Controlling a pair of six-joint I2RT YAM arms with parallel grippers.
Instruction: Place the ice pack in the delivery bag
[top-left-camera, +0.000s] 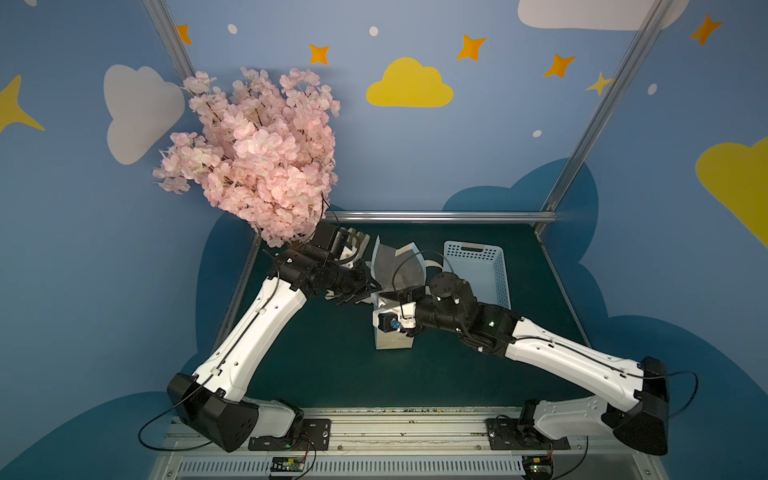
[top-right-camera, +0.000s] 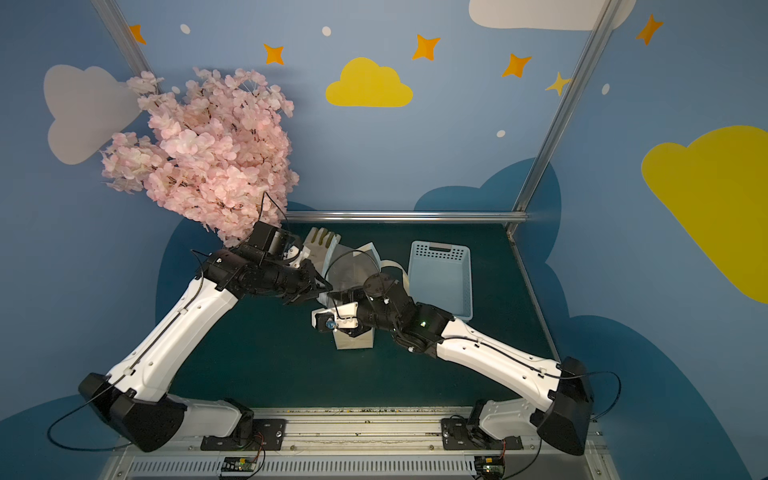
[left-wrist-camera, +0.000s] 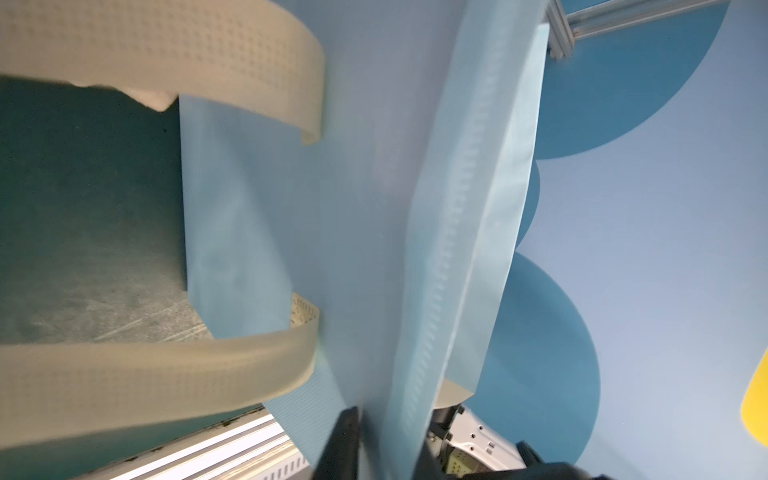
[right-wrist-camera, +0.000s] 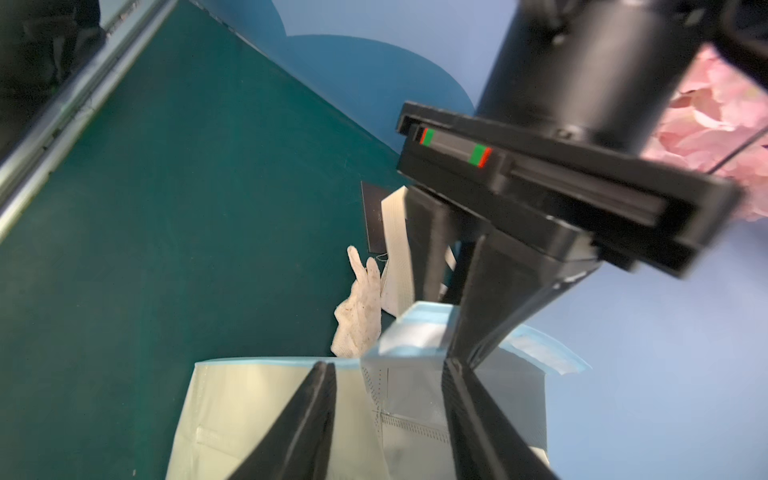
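Note:
The delivery bag (top-left-camera: 392, 341) stands in the middle of the table, its light-blue lined top opened up. My left gripper is at the bag's light-blue wall (left-wrist-camera: 360, 200), with straps looping beside it; whether it grips the wall is unclear. My right gripper is over the bag's pale front part, fingers apart, with nothing clearly held between them. In the right wrist view the left gripper's fingers stand at the bag's upper edge. I cannot make out the ice pack.
A light-blue perforated basket (top-left-camera: 476, 276) sits at the back right. A pale glove (right-wrist-camera: 356, 312) lies beyond the bag at the left. Pink blossom (top-left-camera: 264, 152) hangs over the back left. The table's front is clear.

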